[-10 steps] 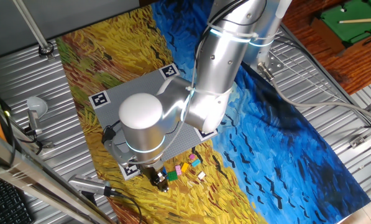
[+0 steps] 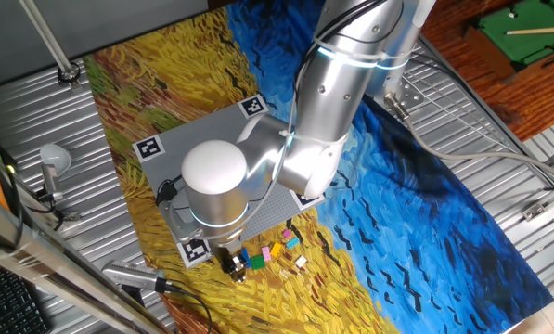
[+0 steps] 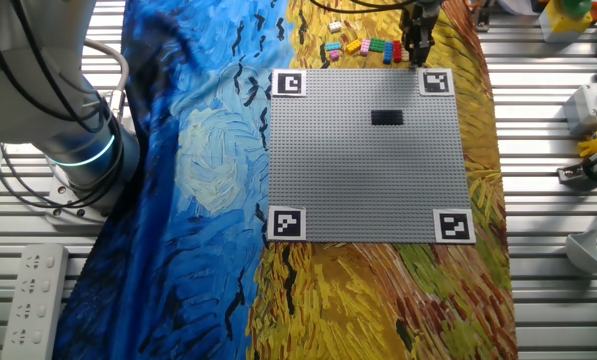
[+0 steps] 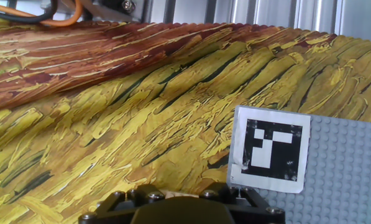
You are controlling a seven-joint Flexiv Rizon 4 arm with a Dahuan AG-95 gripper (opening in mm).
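Observation:
My gripper hangs low beside the far edge of the grey baseplate, at the marker end of a row of small bricks. In exterior view 2, a red brick is closest to it, followed by a green brick, a pink brick and a yellow brick. A black brick sits on the baseplate. Only the upper finger linkages show along the bottom of the wrist view. The fingertips are hidden there, so I cannot tell whether they are apart or hold anything.
Loose by the row lie a white brick and a light-blue brick. Printed markers cover the baseplate's corners. A silver device with a cable lies left of my gripper. Most of the baseplate is bare.
In exterior view 1 my gripper has shifted slightly, and the arm has moved a little with it. The visible loose bricks stay where they were.

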